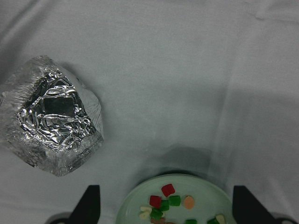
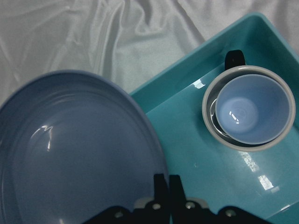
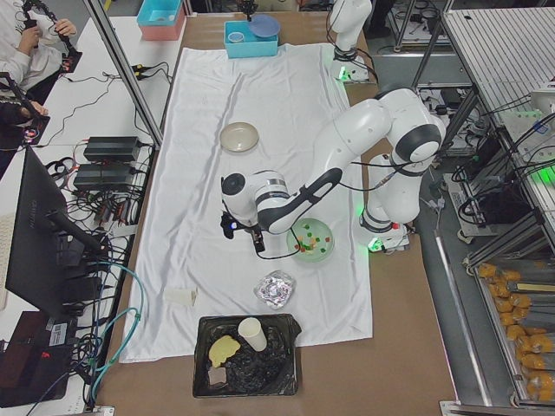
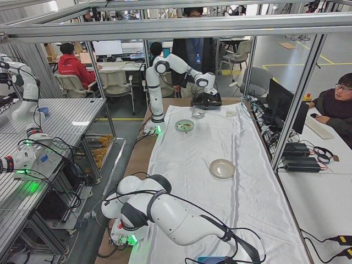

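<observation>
My left gripper hangs open over the cloth, fingers apart, with a crumpled foil packet [image 1: 56, 116] to one side and a green plate with small coloured pieces [image 1: 177, 205] under it. My right gripper is at the blue plate [image 2: 79, 149] at the teal bin [image 2: 205, 172]; its fingertips are together at the plate's rim, and whether they grip it is hard to see. A cup [image 2: 252, 107] sits inside a larger mug in that bin.
A beige plate [image 3: 238, 136] lies mid-cloth. A black bin [image 3: 247, 381] with a white cup and a yellow item stands at the left arm's end of the table. A white flat piece [image 3: 180, 295] lies near it.
</observation>
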